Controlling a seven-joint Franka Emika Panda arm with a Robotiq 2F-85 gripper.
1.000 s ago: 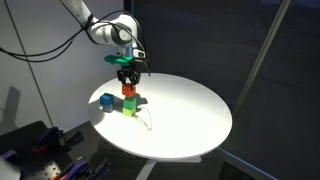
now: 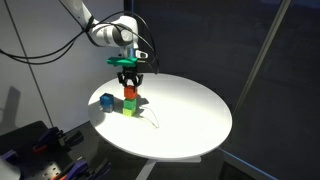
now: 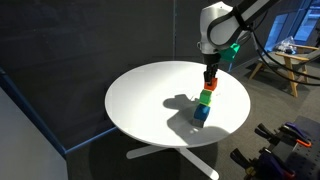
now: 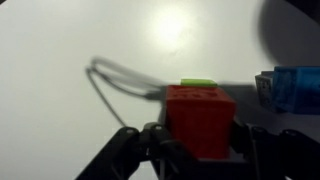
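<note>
A red block (image 2: 130, 92) is at the top of a short column, directly above a green block (image 2: 130, 103) and a lime block (image 2: 128, 112). My gripper (image 2: 130, 86) points down from above and is shut on the red block. In the wrist view the red block (image 4: 198, 125) fills the space between the dark fingers, and a lime edge (image 4: 198, 82) shows just behind it. From exterior view 2, the red block (image 3: 210, 85) appears to touch the green block (image 3: 206, 97); I cannot tell whether its weight rests there.
A blue block stands close beside the column. Most of the white oval table (image 2: 185, 110) is bare, with its wide free area away from the arm. Dark cables loop beside the arm.
My gripper and the red block have shifted slightly right and down in exterior view 1, closer over the green block. The lower blocks and the blue one have stayed put.
</note>
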